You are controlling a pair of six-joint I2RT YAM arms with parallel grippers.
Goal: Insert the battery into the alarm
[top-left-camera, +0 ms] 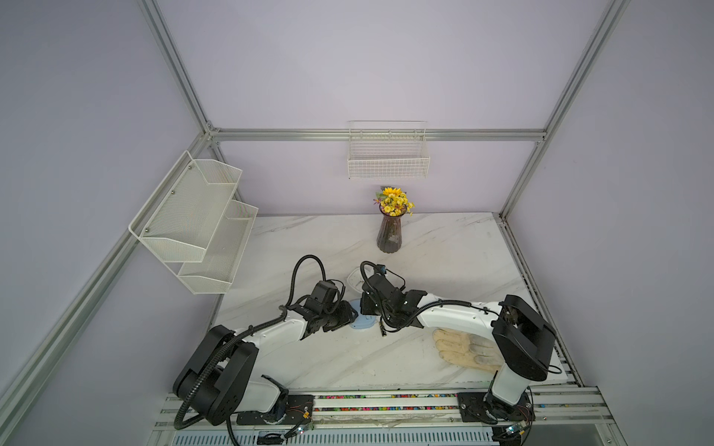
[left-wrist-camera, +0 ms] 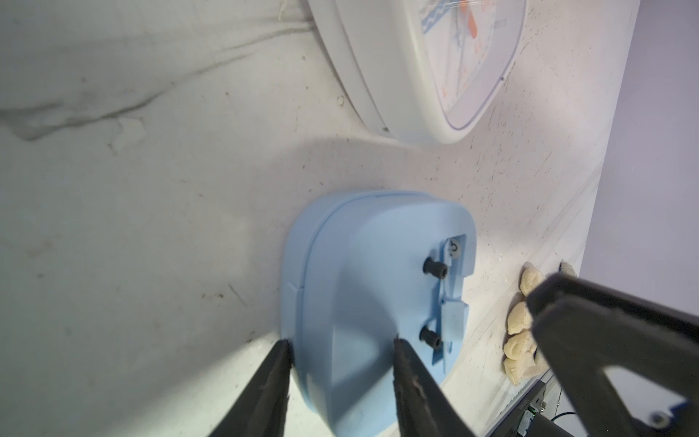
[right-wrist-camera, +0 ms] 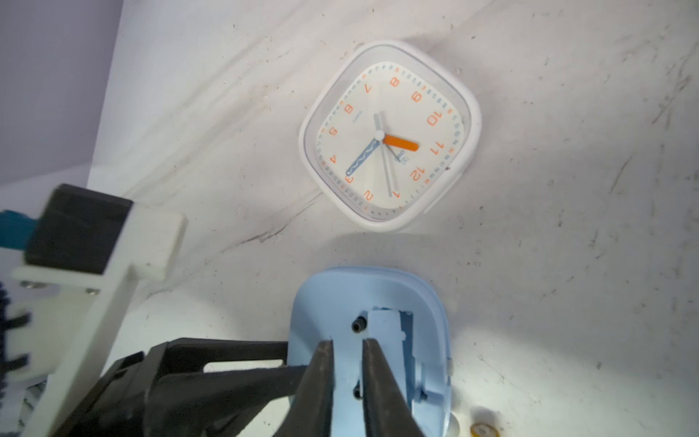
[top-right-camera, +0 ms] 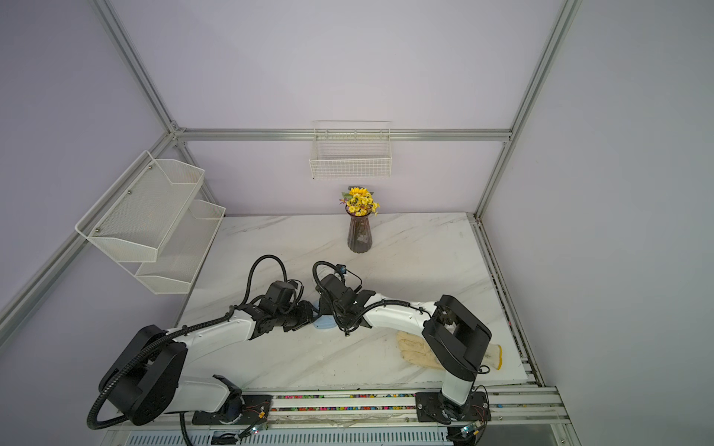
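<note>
The light blue alarm (left-wrist-camera: 356,284) lies on the table with its battery slot up, beside two black knobs. My left gripper is shut on the alarm's near rounded edge. My right gripper is over the slot, its fingers part open above a light blue cover piece (right-wrist-camera: 386,327). I cannot tell whether it touches that piece. A white square clock (right-wrist-camera: 375,142) lies just beyond the alarm. Small items, one gold-topped, peek out below the alarm (right-wrist-camera: 484,429) in the right wrist view.
A beige glove (top-left-camera: 461,349) lies at the front right. A vase of yellow flowers (top-left-camera: 390,230) stands at the back. White wire shelves (top-left-camera: 193,215) hang at the left. The back of the table is mostly clear.
</note>
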